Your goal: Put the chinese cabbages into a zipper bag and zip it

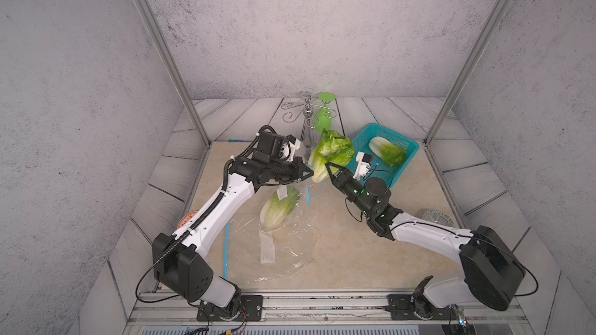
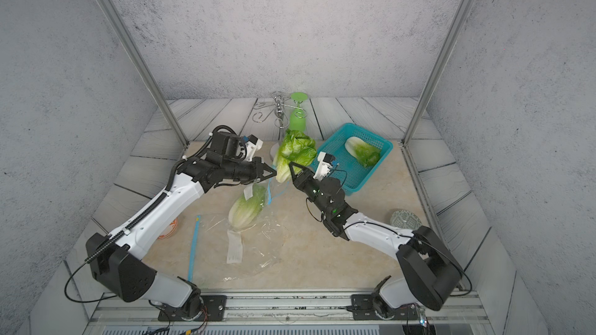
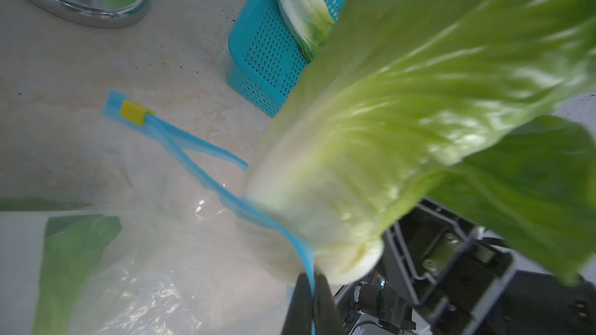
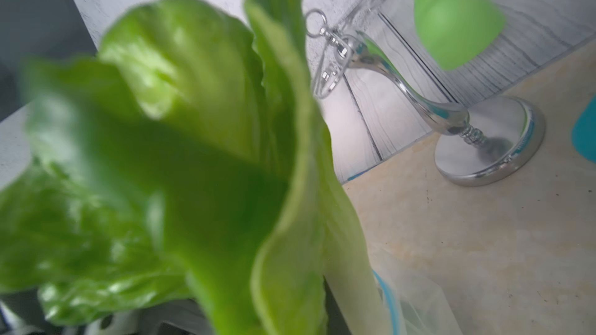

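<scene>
A leafy cabbage (image 1: 332, 145) is held upright by my right gripper (image 1: 332, 169), its pale base at the mouth of the zipper bag (image 3: 155, 242). My left gripper is shut on the bag's blue zip edge (image 3: 260, 214), just left of that cabbage; a yellow slider (image 3: 133, 111) sits at the strip's far end. A paler cabbage (image 2: 244, 209) lies lower in the bag area on the table, and a third cabbage (image 1: 386, 150) rests in the teal basket (image 2: 372, 173). In the right wrist view the leaves hide the fingers.
A chrome stand (image 4: 478, 167) with a green item (image 4: 459, 24) stands at the back, behind the held cabbage. A glass dish (image 2: 406, 218) is at the right edge, and an orange item (image 2: 167, 229) is partly hidden by the left arm. The table's front right is clear.
</scene>
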